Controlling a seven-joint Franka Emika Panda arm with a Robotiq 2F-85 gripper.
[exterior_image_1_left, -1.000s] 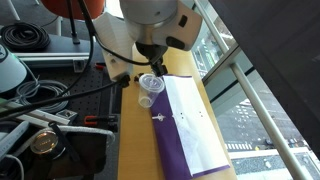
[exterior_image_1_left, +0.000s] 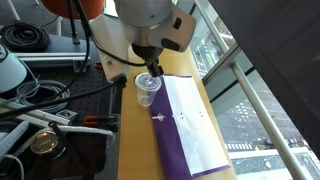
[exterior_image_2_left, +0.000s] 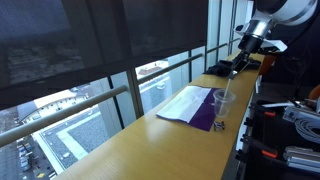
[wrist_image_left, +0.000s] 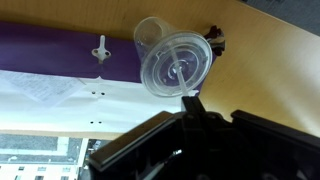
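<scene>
A clear plastic cup (wrist_image_left: 160, 55) with a clear lid stands on the table, seen from above in the wrist view. A thin white straw (wrist_image_left: 179, 68) crosses the lid opening, and its upper end meets my fingertips. My gripper is shut, with the straw's end at its tips, above one side of the cup. Exterior view 1 shows the cup (exterior_image_1_left: 148, 88) just below the gripper (exterior_image_1_left: 155, 70). In exterior view 2 the cup (exterior_image_2_left: 223, 101) is beneath the gripper (exterior_image_2_left: 233, 74). How deep the straw reaches is hard to tell.
Beside the cup lies a purple sheet with white paper (exterior_image_1_left: 193, 120) on it; a small light-coloured piece (wrist_image_left: 101, 49) rests on the purple. A small dark object (wrist_image_left: 215, 40) sits by the cup. The wooden table (exterior_image_2_left: 150, 150) has free room towards exterior view 2.
Compared with a second ago, my gripper and the cup stand slightly farther left in exterior view 1. Little differs from a second ago.
</scene>
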